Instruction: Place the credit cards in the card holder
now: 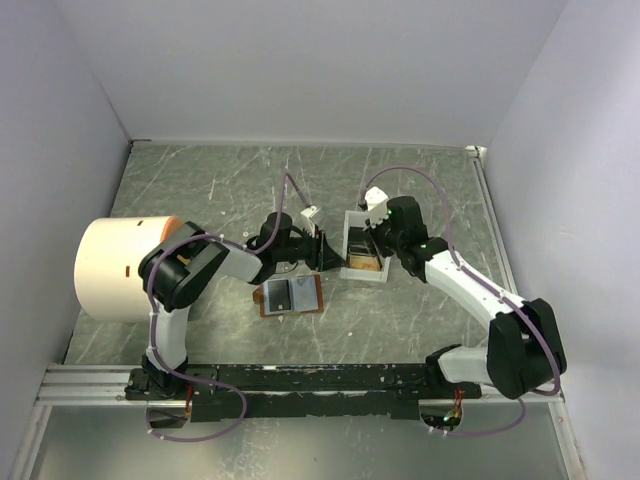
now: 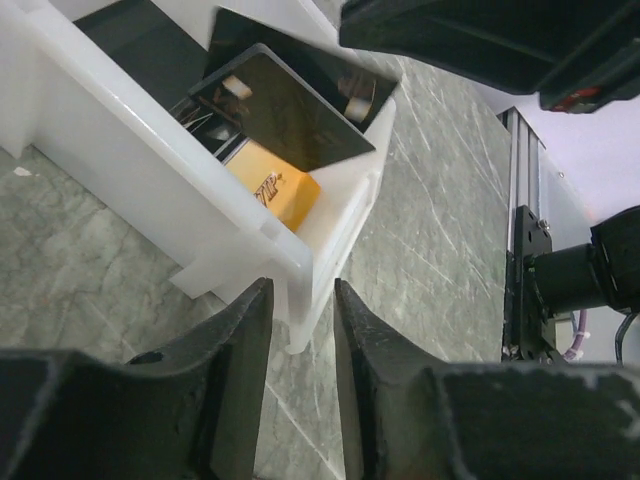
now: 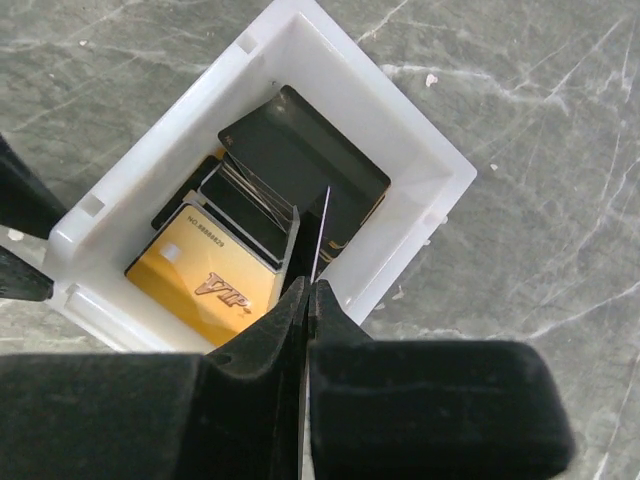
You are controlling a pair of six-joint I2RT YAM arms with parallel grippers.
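Observation:
The white card holder [image 1: 365, 275] sits mid-table, holding several dark cards [image 3: 305, 150] and a yellow VIP card [image 3: 190, 270]. Some dark cards lean at a slant in the left wrist view. My left gripper is at the holder's near corner, its fingers part open with no card seen between them. My right gripper is over the holder, its fingertips shut together at the lower edge of a thin upright card; whether that card is held between them I cannot tell.
A brown tray [image 1: 265, 310] with grey compartments lies below my left arm. A large cream cylinder [image 1: 115, 270] stands at the left. Bare marble table surrounds the holder, notably behind it and at the front right.

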